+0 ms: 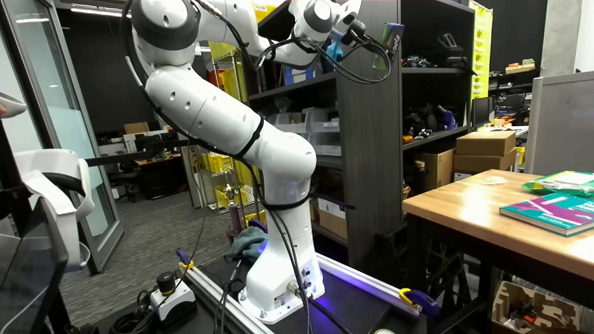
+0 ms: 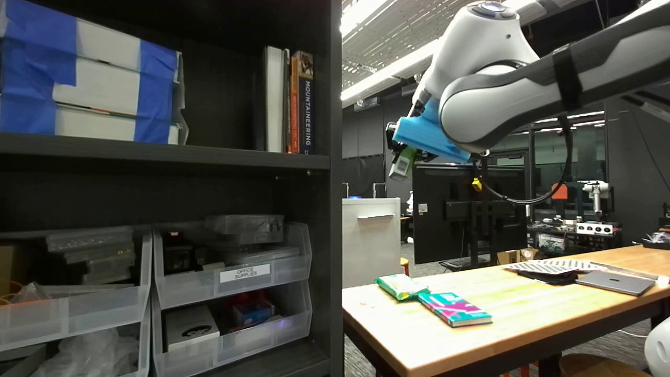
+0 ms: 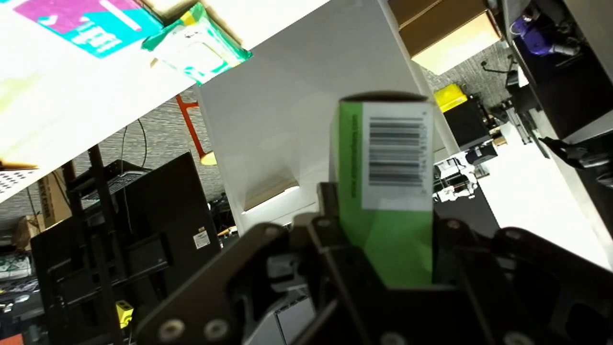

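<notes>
A slim green box [image 3: 395, 166] with a white barcode label stands out from my gripper, which is shut on it. In exterior view 1 the box [image 1: 388, 47] shows a dark blue side with white lettering and a green part, high up in front of the dark shelf's side panel. Exterior view 2 has the gripper [image 2: 402, 150] up in the air to the right of the shelf, the lower end of the box [image 2: 402, 163] pointing down. Nothing beneath the box touches it.
A dark bookshelf [image 2: 335, 188] holds several upright books [image 2: 290, 103], taped white boxes [image 2: 100, 78] and clear bins [image 2: 232, 270]. On the wooden table [image 1: 473, 192] lie a teal and purple book [image 2: 453, 309] and a green packet [image 2: 400, 286]. Open air surrounds the raised gripper.
</notes>
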